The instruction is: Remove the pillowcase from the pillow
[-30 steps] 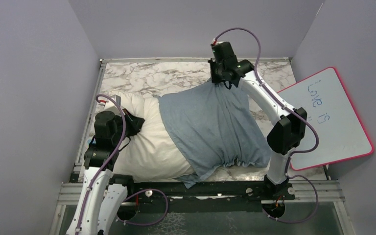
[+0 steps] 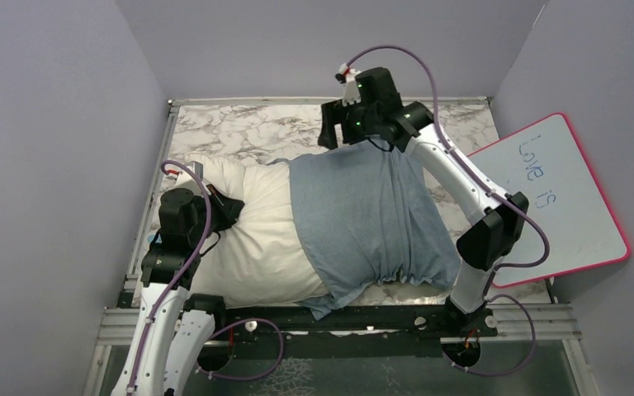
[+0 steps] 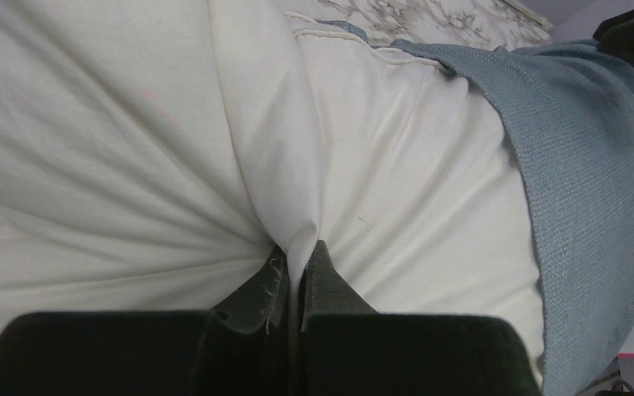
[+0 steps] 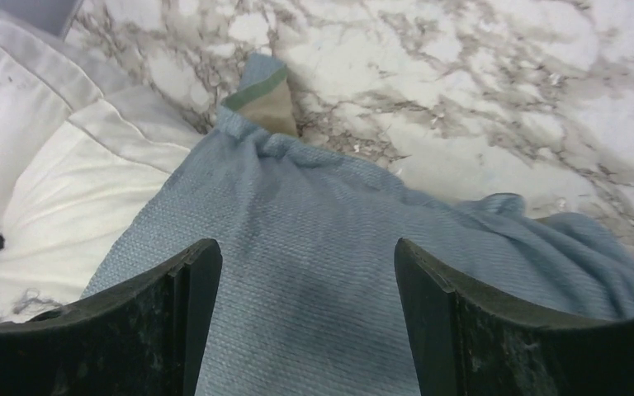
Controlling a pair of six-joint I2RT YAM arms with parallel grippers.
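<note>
The white pillow (image 2: 264, 223) lies across the table, its left part bare. A blue-grey pillowcase (image 2: 359, 219) covers its right part and extends past it in loose folds. In the left wrist view a pinched fold of the pillow (image 3: 285, 173) runs down between the fingertips of my left gripper, which is shut on it. My right gripper is open above the pillowcase's upper edge, with nothing held. The pillowcase's far edge (image 4: 334, 157) shows beyond the fingers, against the marbled table. How much pillow remains inside the cloth is hidden.
Bare marbled tabletop (image 2: 248, 124) stretches along the back. A red-edged whiteboard (image 2: 561, 202) leans at the right side. Grey walls (image 2: 314, 49) enclose the table, and a metal rail (image 2: 256, 101) borders its back edge.
My right gripper has let go of the pillowcase, opened and shifted left. The cloth's left edge has moved right, baring more pillow. My left gripper stays in place.
</note>
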